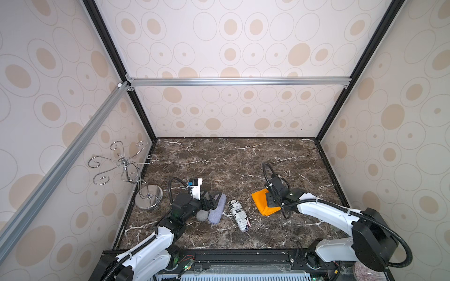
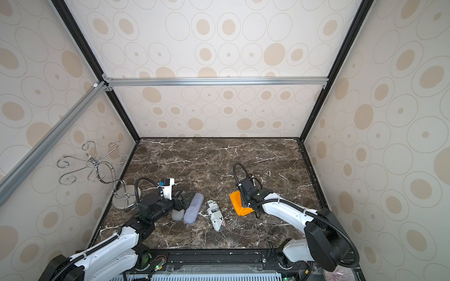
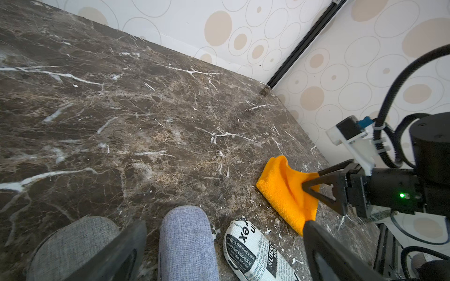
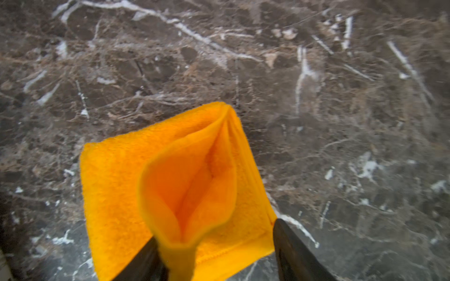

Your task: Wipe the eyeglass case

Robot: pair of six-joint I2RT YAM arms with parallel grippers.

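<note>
An orange cloth (image 4: 112, 196) lies folded on the right of the work area. My right gripper is over it, part open, with a raised fold of cloth at its left finger; whether it pinches that fold is unclear. Three eyeglass cases lie in a row to the left: a newsprint-patterned one (image 1: 239, 215), a lilac one (image 1: 217, 208) and a grey one (image 3: 75, 248). My left gripper hangs open above the cases, nothing between its fingers.
A chrome branched stand (image 1: 149, 201) stands at the left edge. The back half of the dark marble table (image 1: 234, 159) is clear. Walls enclose the back and sides.
</note>
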